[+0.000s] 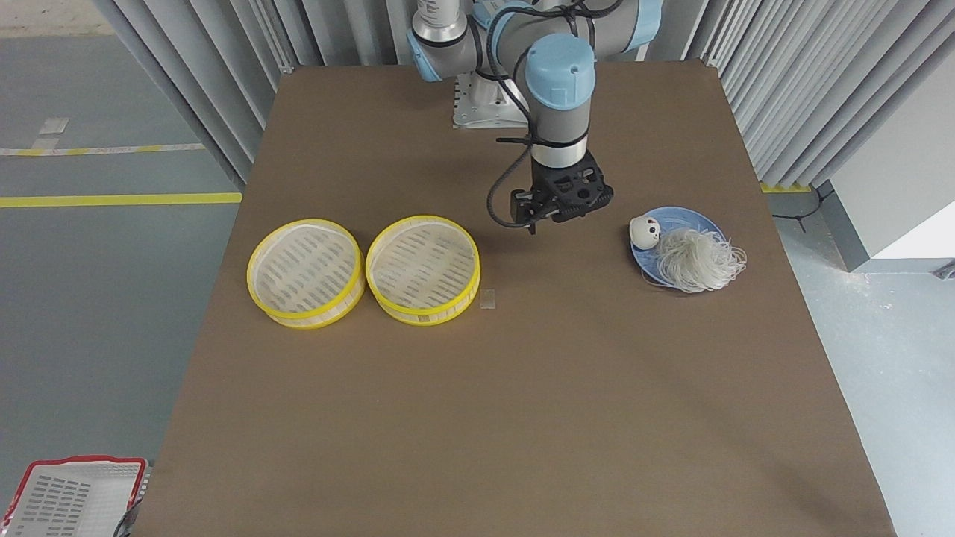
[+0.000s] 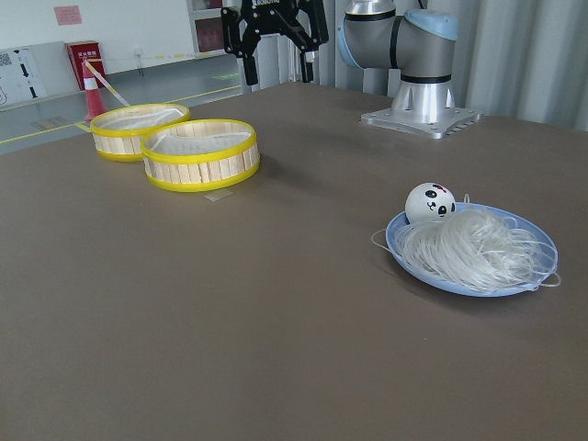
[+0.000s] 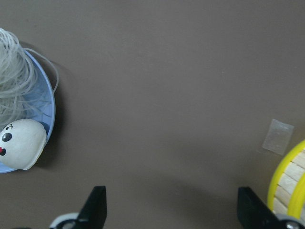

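The black gripper (image 2: 279,66) hangs open in the air above the table, between the two yellow-rimmed steamer baskets (image 1: 422,269) and a blue plate (image 2: 404,265); nothing shows between its fingers in the wrist view. On the plate lie a white ball with a panda-like face (image 2: 430,201) and a pile of translucent noodle-like strands (image 1: 700,259), some hanging over the rim. The second basket (image 1: 304,274) stands at the left beside the first.
The brown table (image 1: 555,403) is clear in the middle and front. The arm's base (image 2: 421,118) stands at the back edge. A small clear patch (image 1: 488,298) lies beside the right basket. A red-rimmed crate (image 1: 76,501) sits off the table at front left.
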